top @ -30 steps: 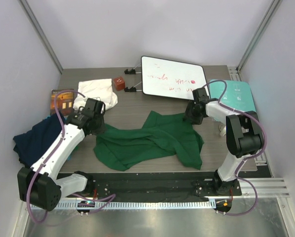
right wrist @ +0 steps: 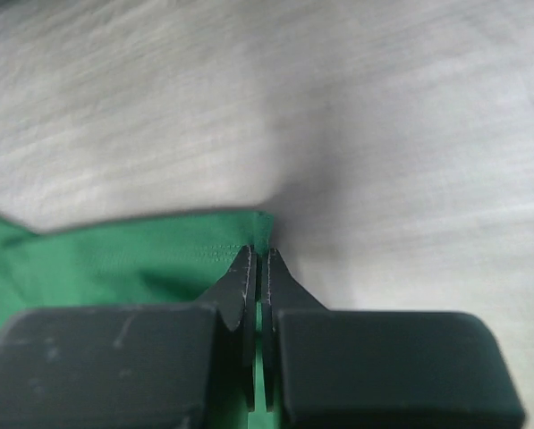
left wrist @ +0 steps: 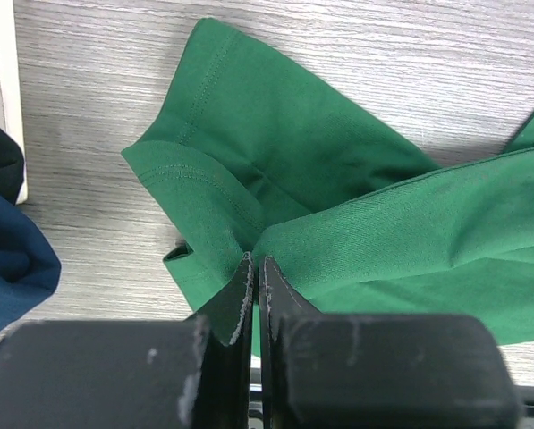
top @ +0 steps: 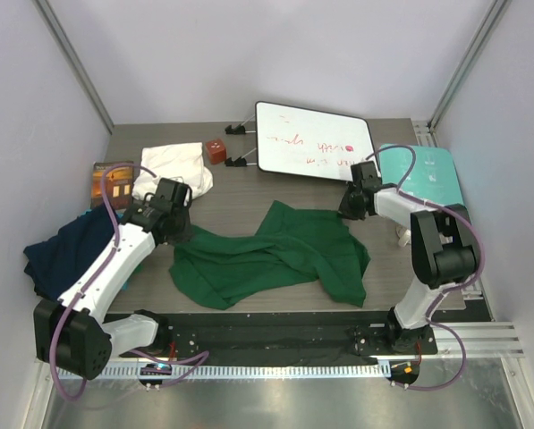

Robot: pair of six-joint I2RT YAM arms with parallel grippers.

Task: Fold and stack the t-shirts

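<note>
The green shirt point(top: 267, 259) lies spread and rumpled across the middle of the table, a long fold running over it. In the right wrist view, my right gripper is shut on the shirt's far right corner, with a little green cloth point(right wrist: 261, 225) showing just past the fingertips. My left gripper has its fingers together over the shirt's left part; no cloth shows clearly pinched between them. From above, the left arm covers some of the shirt's left end.
A whiteboard point(top: 307, 141) lies behind the shirt. At the left are a dark blue cloth point(top: 65, 255), a white cloth point(top: 175, 167) and a red-brown block point(top: 216, 150). A teal board point(top: 428, 174) sits at the far right. Bare table separates shirt and whiteboard.
My right gripper sits slightly further right and nearer the front. The left arm and gripper look unmoved.
</note>
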